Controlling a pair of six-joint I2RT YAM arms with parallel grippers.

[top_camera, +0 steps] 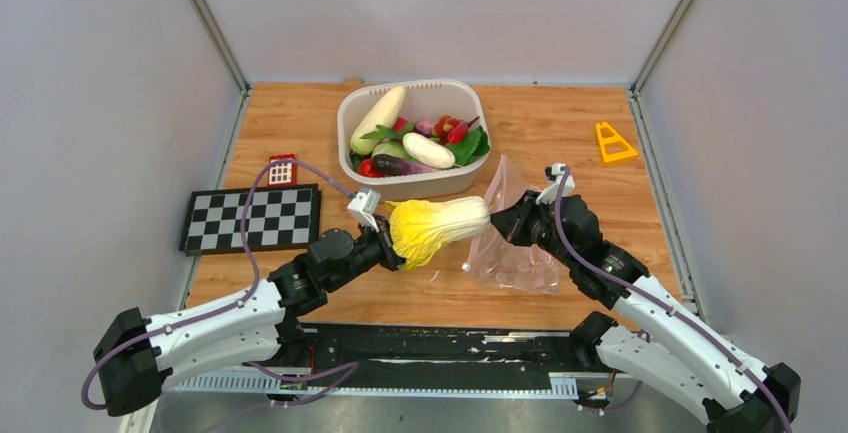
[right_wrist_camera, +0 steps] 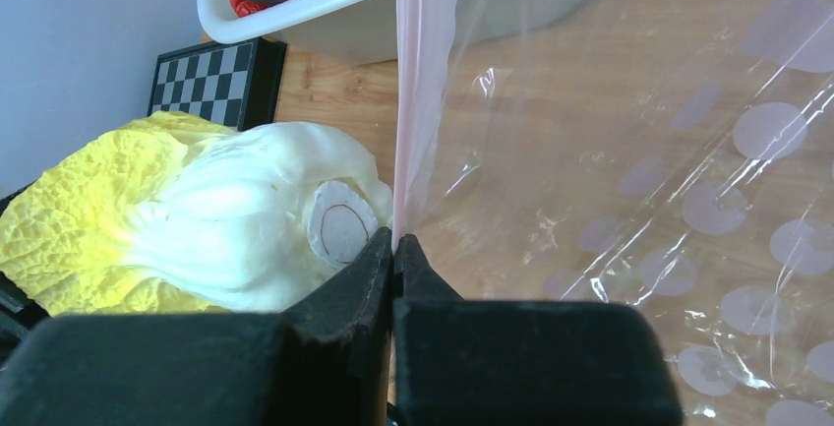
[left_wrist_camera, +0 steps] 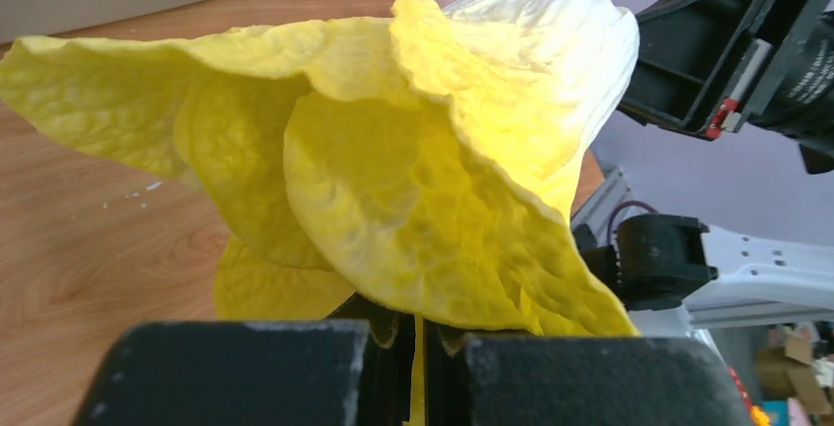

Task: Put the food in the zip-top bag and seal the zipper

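A yellow-leaved cabbage (top_camera: pixel 432 227) with a white base hangs over the middle of the table. My left gripper is shut on its leafy end, a thin strip of yellow leaf showing between the fingers. The clear zip top bag (top_camera: pixel 515 261) hangs from my right gripper, which is shut on its pinkish top edge. In the right wrist view the cabbage (right_wrist_camera: pixel 246 214) lies left of the bag edge, its cut base pointing toward the bag (right_wrist_camera: pixel 590 151). The cabbage is outside the bag. From above, its white base reaches the right gripper's fingertips; touching or apart, I cannot tell.
Behind, a white basket (top_camera: pixel 409 185) holds several vegetables, among them an eggplant (top_camera: pixel 402 166). A checkerboard (top_camera: pixel 250 220) and a red-and-white object (top_camera: pixel 282 170) lie at left. A yellow triangular piece (top_camera: pixel 614 143) rests at the far right. The table's front middle is clear.
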